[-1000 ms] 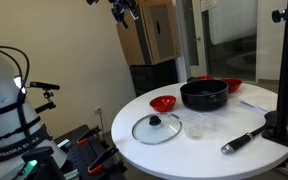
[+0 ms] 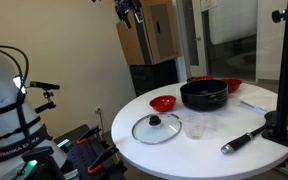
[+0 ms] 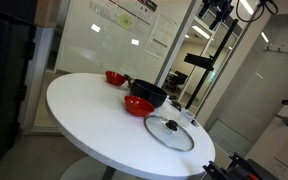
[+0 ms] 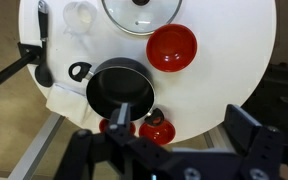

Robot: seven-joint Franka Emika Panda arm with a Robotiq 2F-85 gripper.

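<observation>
A black pot stands uncovered and empty on the white round table, its inside showing in the wrist view. Its glass lid with a black knob lies flat on the table, apart from it. One red bowl sits beside the pot; two more red bowls are on its other side. High above the table, my gripper hangs clear of everything. In the wrist view its dark fingers are spread wide, nothing between them.
A clear cup, a black-handled utensil and a white cloth lie near the table's edge. A black post rises there. Bare tabletop stretches beyond the bowls.
My gripper has shifted slightly to the right at the top of exterior view 1. Everything on the table is where it was.
</observation>
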